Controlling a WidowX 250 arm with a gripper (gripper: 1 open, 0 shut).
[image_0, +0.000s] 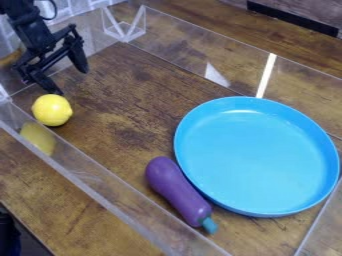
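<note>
My black gripper (56, 66) is at the upper left of the view, open, its fingers pointing down and to the right above the wooden floor of a clear-walled bin. A yellow lemon-like toy (52, 110) lies just below it near the left wall, apart from the fingers. A purple eggplant toy (179, 192) with a teal tip lies at the bottom centre. A large blue plate (255, 156) takes up the right side.
Clear plastic walls (103, 206) run along the left, front and back of the area. The middle of the wooden surface (134, 100) between gripper, plate and eggplant is bare.
</note>
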